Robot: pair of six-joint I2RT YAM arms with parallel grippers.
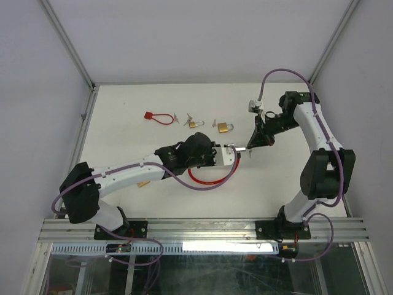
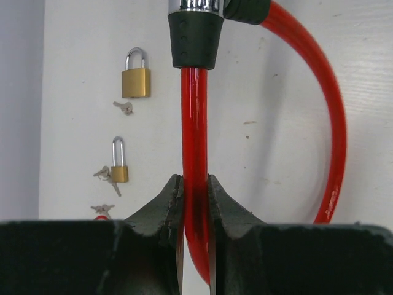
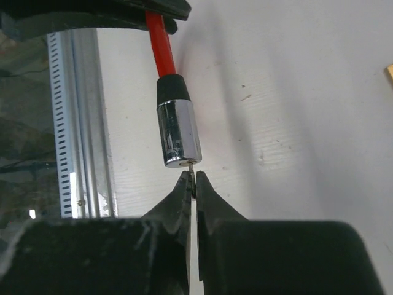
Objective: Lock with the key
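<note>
The red cable lock (image 1: 210, 182) forms a loop above the table. My left gripper is shut on its red cable (image 2: 194, 110), just below a black sleeve and a chrome part at the top of the left wrist view. In the right wrist view, the chrome lock cylinder (image 3: 179, 132) points its end face toward my right gripper. A thin key (image 3: 192, 174) stands at that face, its outer end pinched between my right fingertips. How deep it sits in the cylinder cannot be seen.
A brass padlock (image 1: 225, 127) and a smaller padlock (image 1: 196, 124) lie at the back with loose keys. A red cable seal (image 1: 162, 118) is left of them. Another brass padlock (image 1: 143, 183) is partly hidden under my left arm. The table's right side is clear.
</note>
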